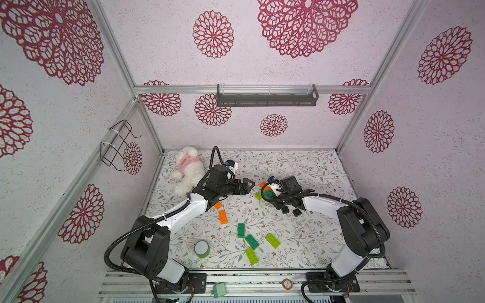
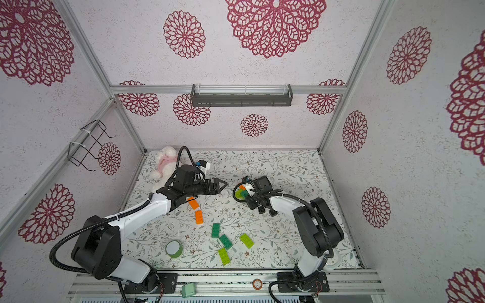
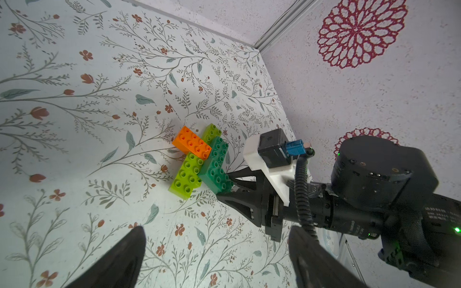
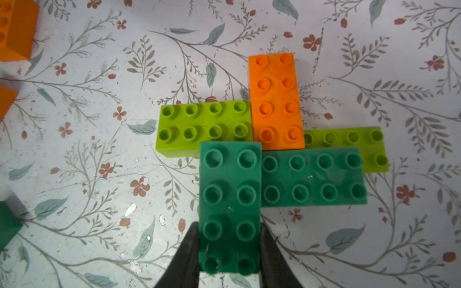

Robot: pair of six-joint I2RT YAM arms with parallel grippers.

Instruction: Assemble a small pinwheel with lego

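A cluster of bricks lies on the table's middle right: an orange brick (image 4: 275,100), a lime brick (image 4: 201,122), a second lime brick (image 4: 365,144) and a green brick (image 4: 314,177). In the right wrist view my right gripper is shut on another green brick (image 4: 230,192), held lengthwise at the lower left of the cluster, overlapping it in that view; whether it rests on the table cannot be told. My left gripper (image 1: 245,185) is open, left of the cluster, with nothing between its fingers.
Loose orange bricks (image 1: 222,217), green bricks (image 1: 251,241) and lime bricks (image 1: 272,241) lie toward the front. A tape roll (image 1: 201,248) is at front left, a white plush toy (image 1: 188,171) at back left. The back right is clear.
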